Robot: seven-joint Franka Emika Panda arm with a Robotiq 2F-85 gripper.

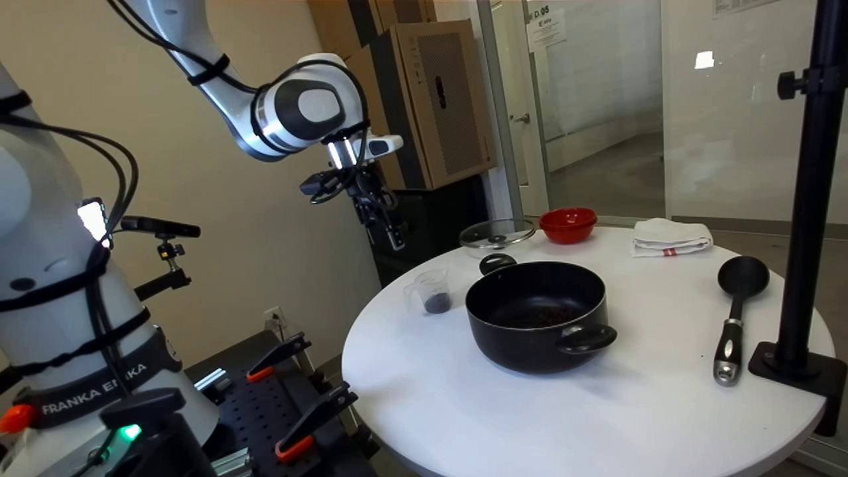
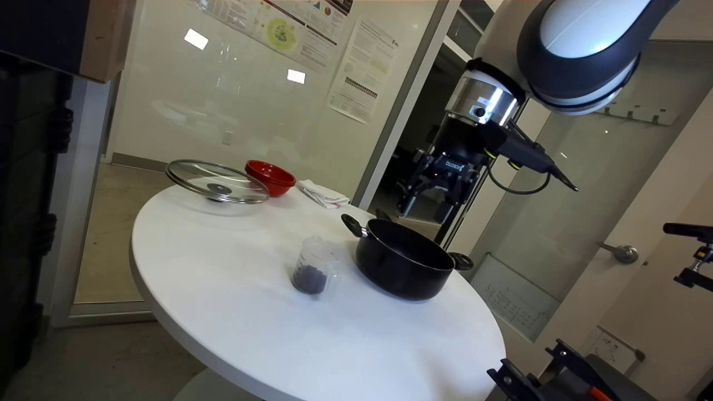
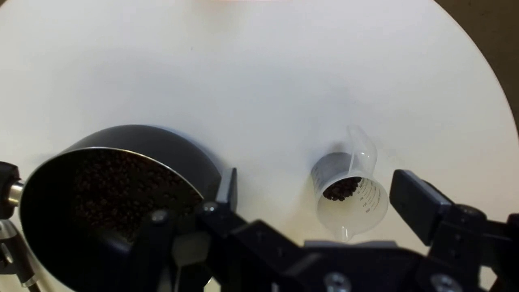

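Note:
My gripper (image 2: 424, 207) is open and empty, held in the air above the table. In the wrist view its fingers (image 3: 227, 189) stand wide apart, with a clear measuring cup (image 3: 362, 207) lying in the line of sight between them. Dark beans fill the bottom of this upright cup, whose handle points away from the gripper's base. A black two-handled pot (image 1: 534, 346) stands beside the cup, and dark beans (image 3: 116, 187) are scattered over its floor. The gripper partly covers the pot's near side in the wrist view.
A glass lid (image 1: 497, 234), red bowls (image 1: 568, 226) and a folded white towel (image 1: 672, 236) sit along the table's back. To the right lie a black ladle (image 1: 737, 310) and a black post (image 1: 801, 199). The table's front (image 1: 548, 425) is clear.

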